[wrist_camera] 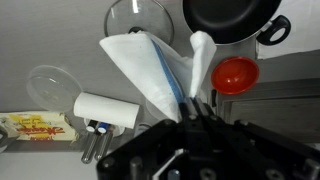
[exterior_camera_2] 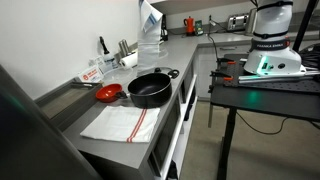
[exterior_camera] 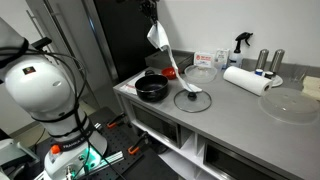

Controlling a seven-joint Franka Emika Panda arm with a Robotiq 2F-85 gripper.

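My gripper (exterior_camera: 153,18) is high above the back of the counter, shut on a white towel (exterior_camera: 161,40). From the fingers the towel hangs in a long narrow drape, its lower end reaching down near the glass lid (exterior_camera: 192,101). In the wrist view the towel (wrist_camera: 150,68) shows a blue stripe and bunches up toward the gripper. Exterior view 2 shows part of the hanging towel (exterior_camera_2: 148,25) behind the black pot (exterior_camera_2: 150,90); the gripper is out of that frame.
A red bowl (exterior_camera_2: 108,93) stands beside the pot. Another white cloth with red stripes (exterior_camera_2: 122,122) lies flat at the counter's near end. Along the back are a clear bowl (exterior_camera: 200,74), a paper roll (exterior_camera: 247,80) and a spray bottle (exterior_camera: 242,42). The counter's front right is clear.
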